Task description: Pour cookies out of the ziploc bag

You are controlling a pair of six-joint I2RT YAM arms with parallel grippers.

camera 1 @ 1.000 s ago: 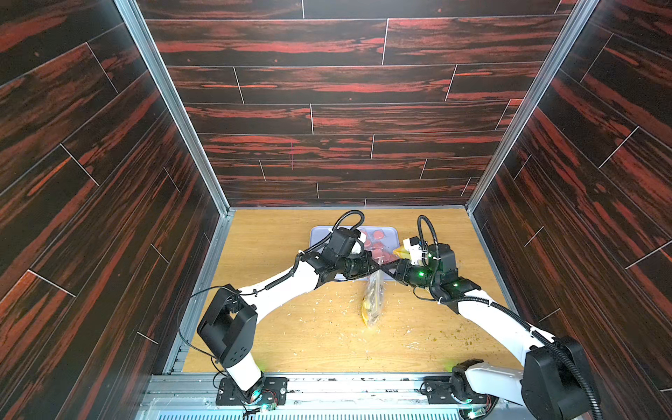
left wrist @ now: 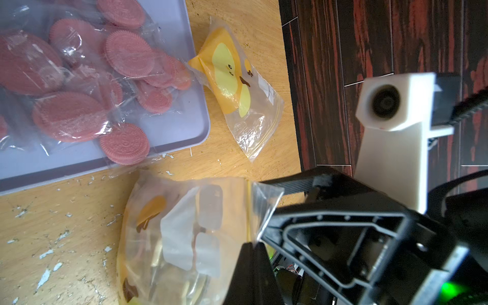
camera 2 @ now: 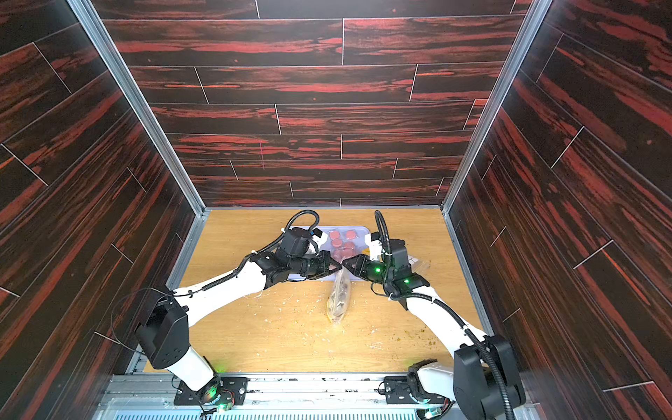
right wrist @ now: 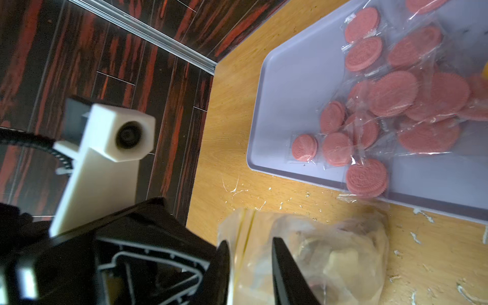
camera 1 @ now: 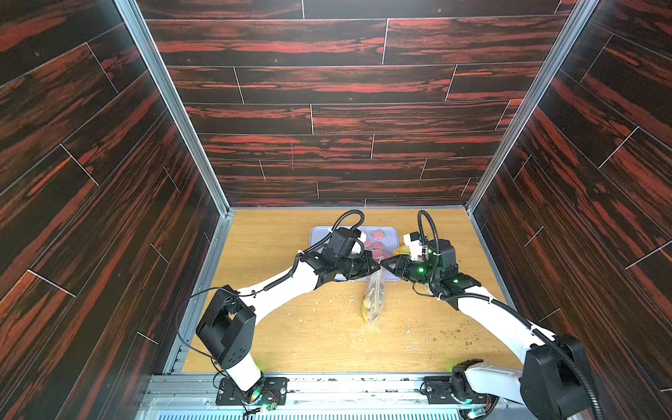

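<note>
A clear ziploc bag [left wrist: 183, 239] with yellow-orange print hangs at the table's middle, in front of the lavender tray [camera 1: 318, 234]. Pinched in my left gripper is the bag's top edge, near the yellow zip line. Whitish wrapped contents [right wrist: 343, 264] show dimly through the plastic. At the opposite side of the bag's mouth, my right gripper stands part open, its fingertips apart with the bag's zip edge showing in the gap. Whether either finger touches the plastic is hard to tell. Pink wrapped cookies [right wrist: 394, 94] lie heaped in the tray.
An empty-looking yellow and clear bag [left wrist: 244, 91] lies on the table right of the tray. Light scraps [left wrist: 45, 277] litter the wooden table [camera 1: 280, 343], whose front part is otherwise clear. Both wrists nearly meet over the tray's front edge.
My right gripper has shifted slightly up and toward the back, and its fingers have spread. The left arm and the hanging bag look unmoved.
</note>
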